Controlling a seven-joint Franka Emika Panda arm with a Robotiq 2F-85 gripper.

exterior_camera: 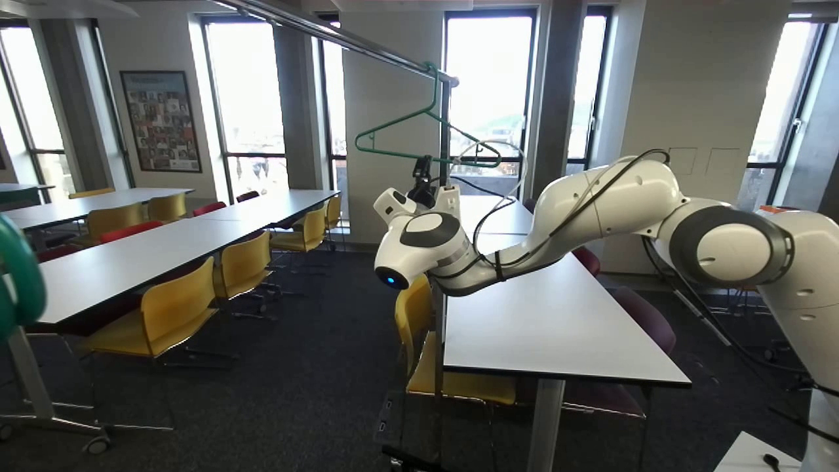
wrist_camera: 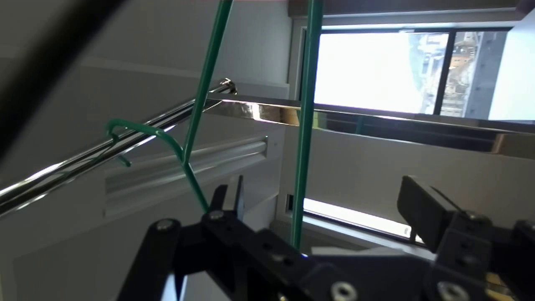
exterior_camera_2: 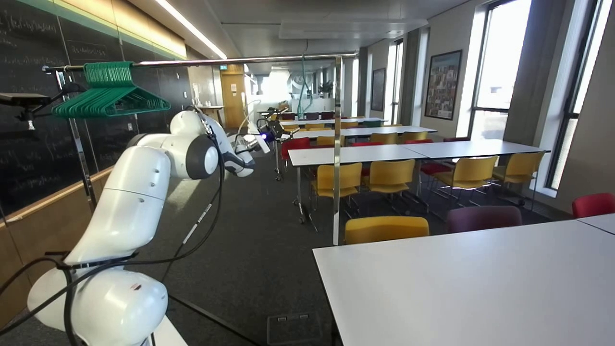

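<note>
A green hanger [exterior_camera: 393, 124] hangs from the rail [exterior_camera: 354, 43] near its end post. My gripper [exterior_camera: 425, 174] is just below its lower bar in exterior view 1, pointing up. Seen from the wrist, the gripper is open, and the hanger's long bar [wrist_camera: 306, 125] crosses the space between the fingers. Its hook [wrist_camera: 145, 129] is over the rail, and another part of the hanger passes behind the left finger [wrist_camera: 233, 195]. Depth between bar and fingers cannot be judged. In exterior view 2 the hanger [exterior_camera_2: 303, 86] is edge-on, close to my gripper [exterior_camera_2: 279, 123].
A bunch of green hangers [exterior_camera_2: 112, 95] hangs at the rail's other end. The upright post [exterior_camera_2: 337, 150] stands close to the single hanger. White tables [exterior_camera: 543, 314] and yellow chairs [exterior_camera: 177, 311] fill the floor below; the rail between the hangers is bare.
</note>
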